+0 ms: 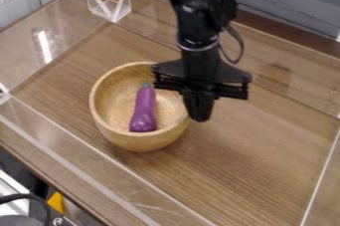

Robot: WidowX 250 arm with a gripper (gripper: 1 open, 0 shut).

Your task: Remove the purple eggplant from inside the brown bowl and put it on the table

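Note:
The purple eggplant lies inside the brown bowl, near its middle, with its stem end pointing away from the camera. My gripper is at the bowl's right rim, to the right of the eggplant and apart from it. Its fingers are together and hold nothing that I can see. The arm's dark body covers part of the bowl's far right rim.
Bare wooden table stretches to the right and in front of the bowl. A clear plastic object is at the far left. Cables and a yellow item sit off the table's near left edge.

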